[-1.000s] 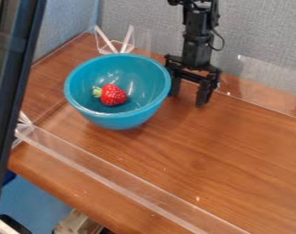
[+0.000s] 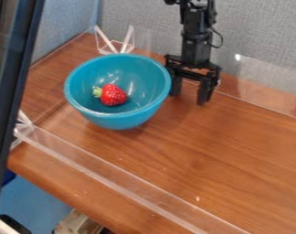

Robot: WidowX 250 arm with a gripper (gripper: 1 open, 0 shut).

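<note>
A black robot arm reaches down from the top at the back of the table, and its gripper (image 2: pixel 190 86) stands open low over the wood, just right of and behind a turquoise bowl (image 2: pixel 148 103). Nothing shows between its fingers. A red strawberry (image 2: pixel 112 95) with a pale leafy top rests inside the bowl, toward its left.
The wooden table (image 2: pixel 224 169) has clear room at the front and right. Clear low barriers run along its edges. White straps or a bent frame (image 2: pixel 104 44) stand behind the bowl. A grey wall is at the back, and a dark post stands at the left.
</note>
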